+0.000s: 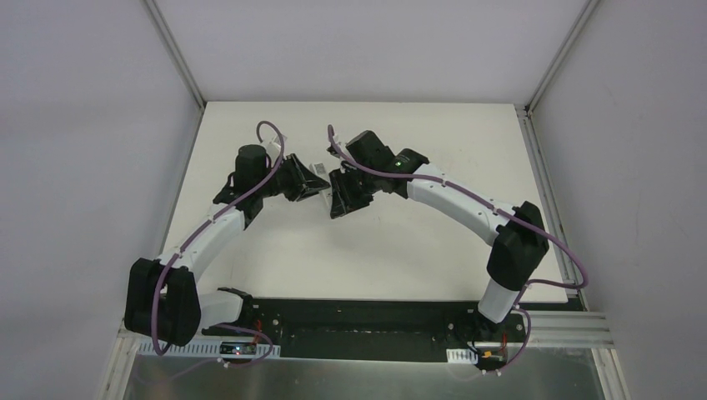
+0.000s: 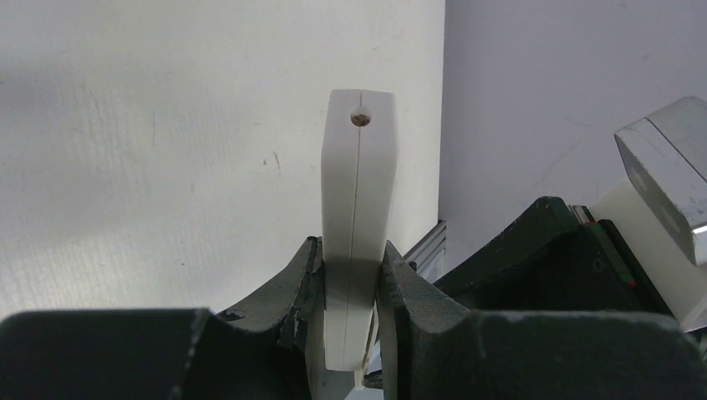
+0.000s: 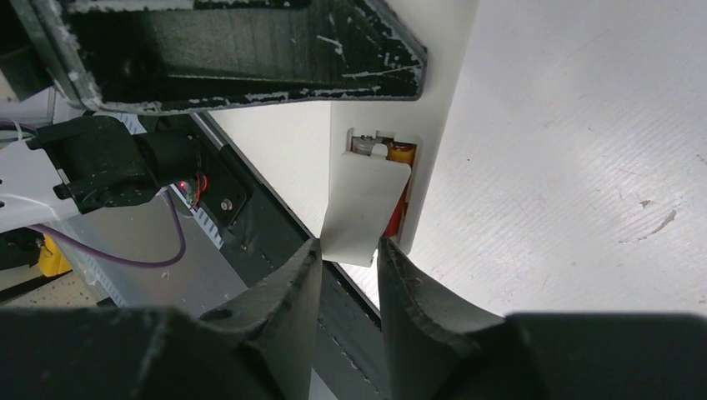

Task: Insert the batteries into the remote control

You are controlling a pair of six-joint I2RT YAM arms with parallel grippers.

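Observation:
The white remote control (image 2: 354, 200) is gripped edge-on by my left gripper, one finger against each side. In the right wrist view the remote's back shows a partly covered battery compartment (image 3: 414, 150). Inside it a red and orange battery (image 3: 398, 218) is visible, with a greyish battery end (image 3: 367, 144) beside it. Over part of this compartment, at a slant, lies the white battery cover (image 3: 363, 200). My right gripper is shut on the cover's lower end. The cover hides most of the compartment, and its edges do not line up with the opening.
Both grippers meet close together above the white table (image 1: 425, 250). A dark left gripper finger (image 3: 283, 58) crosses the top of the right wrist view, near the compartment. The table's front and right side are clear.

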